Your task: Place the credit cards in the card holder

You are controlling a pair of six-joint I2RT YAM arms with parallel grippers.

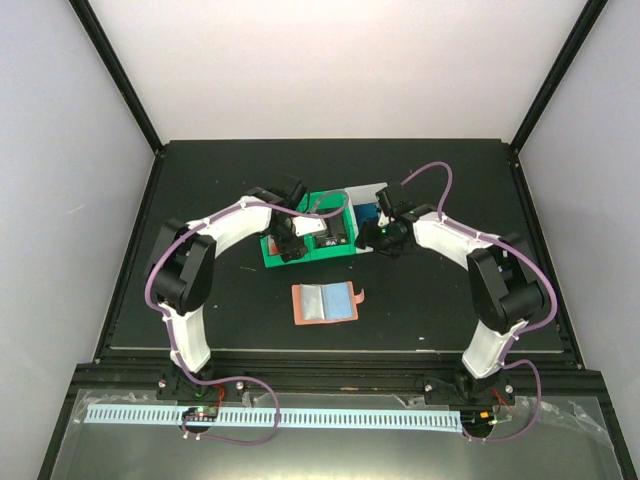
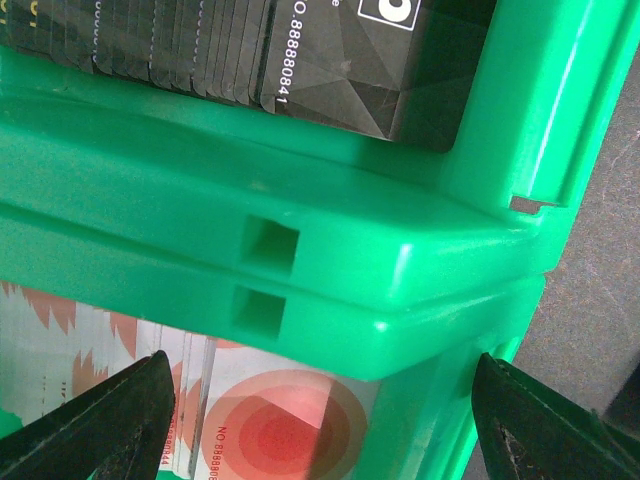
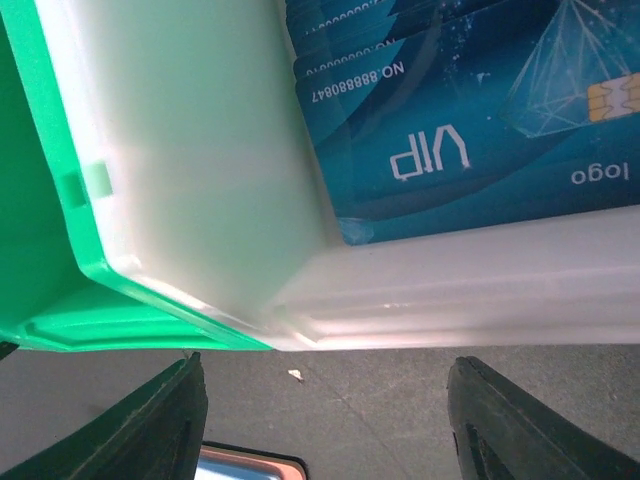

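An orange card holder (image 1: 325,303) lies spread open on the table in front of the boxes. Red-patterned cards (image 2: 280,430) fill one green box (image 2: 420,425), and black cards (image 2: 350,65) stand in the green box (image 2: 300,220) beside it. Blue cards (image 3: 450,130) lie in a white box (image 3: 220,160). My left gripper is open above the red-card box, nothing held; one finger (image 2: 515,405) is over the box's outer wall. My right gripper stands open and empty by the near edge of the white box, its fingers showing over bare table.
The boxes adjoin in a row from the left arm to the right arm. Bare black table (image 1: 440,310) surrounds the card holder, and a corner of the holder (image 3: 250,465) shows low in the right wrist view.
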